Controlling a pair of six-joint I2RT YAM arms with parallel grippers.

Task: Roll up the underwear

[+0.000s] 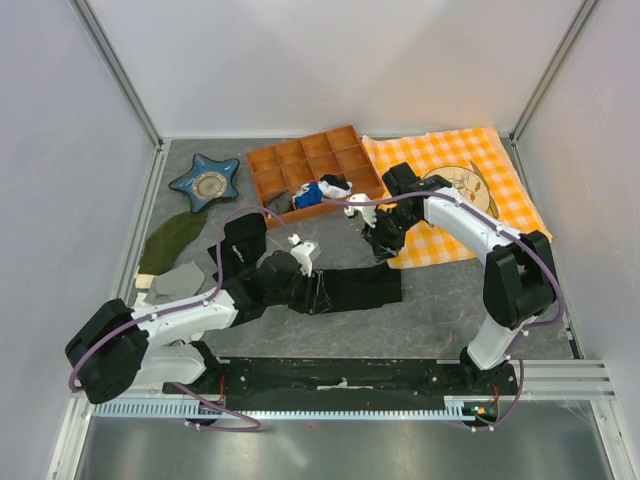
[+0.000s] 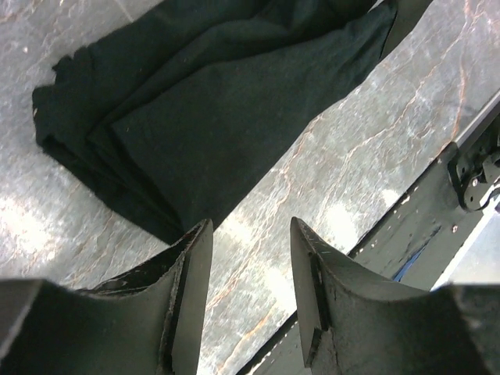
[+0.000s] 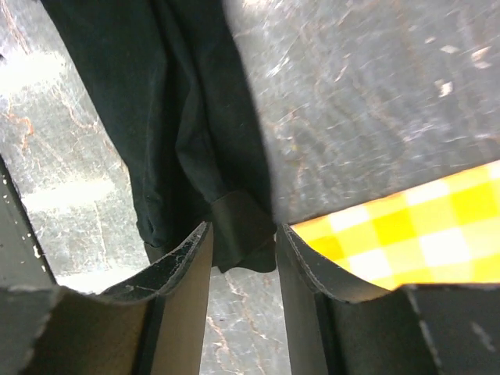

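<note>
Black underwear (image 1: 355,290) lies folded into a flat strip on the grey marbled table, between my two arms. Its left end sits just beyond the fingertips of my left gripper, which is open with nothing between its fingers. At the strip's right end, a small folded-over corner shows in the right wrist view, where the underwear (image 3: 195,156) lies beneath my right gripper. That gripper is also open, its fingers apart and empty above the cloth edge.
A wooden divided box (image 1: 312,165) holding several rolled cloths stands at the back. On the right lies a yellow checked cloth (image 1: 440,150). Black cloth (image 1: 240,245), green cloth (image 1: 172,240) and a blue star-shaped dish (image 1: 188,184) are on the left.
</note>
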